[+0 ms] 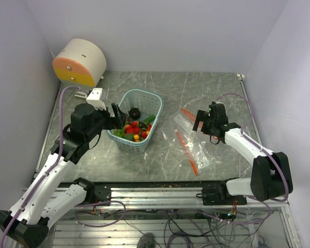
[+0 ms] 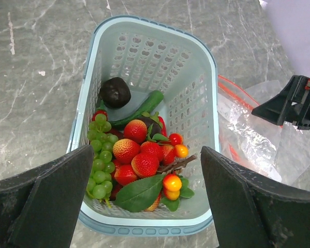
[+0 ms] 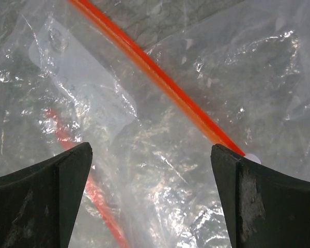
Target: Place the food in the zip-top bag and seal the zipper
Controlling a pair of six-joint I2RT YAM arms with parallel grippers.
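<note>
A light blue basket [image 1: 134, 144] holds the food: grapes [image 2: 101, 165], red fruits [image 2: 126, 150], a cucumber [image 2: 144, 106], small tomatoes [image 2: 171, 183] and a dark round item [image 2: 115, 92]. My open left gripper [image 1: 117, 115] is over the basket, nothing between its fingers. Clear zip bags [image 1: 199, 155] with orange zippers [image 3: 165, 82] lie flat on the table to the basket's right. My right gripper [image 1: 199, 120] is open, low over the bags' upper part, holding nothing.
A white cabinet [image 1: 75, 59] with orange and yellow front stands at the back left. Walls enclose the grey table [image 1: 155, 82]; its back middle and front left are clear.
</note>
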